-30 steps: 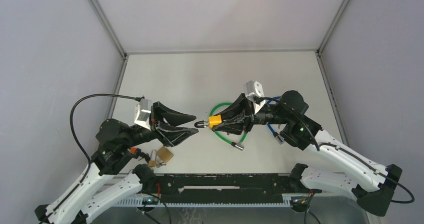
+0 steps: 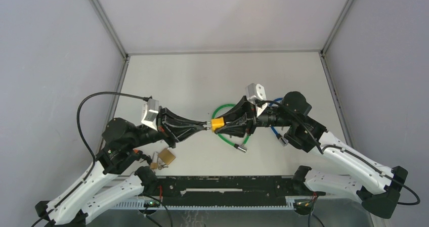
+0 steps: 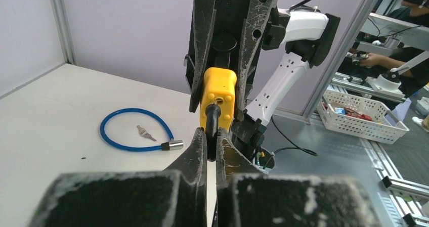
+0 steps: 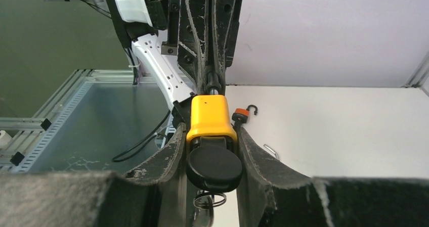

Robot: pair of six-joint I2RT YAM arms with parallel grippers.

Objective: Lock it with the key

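Note:
Between my two grippers hangs a yellow padlock (image 2: 217,124) with a dark-covered shackle (image 3: 212,128). My left gripper is shut on that shackle. My right gripper has its fingers on both sides of the lock's yellow body (image 4: 210,117); whether they press on it is hard to tell. A black key head (image 4: 214,167) sits at the lock's near end in the right wrist view, with a metal ring (image 4: 209,200) below it. The key's blade is hidden.
On the table lie a green cable lock (image 2: 228,137), a blue cable lock (image 3: 132,147) with a small key (image 3: 145,132) inside its loop, and a brass padlock (image 2: 166,156) at the front left. The table's back half is clear.
My left gripper moved right from a spot short of the shackle, with its fingers apart, and closed on it. The padlock and right arm have stayed almost in place.

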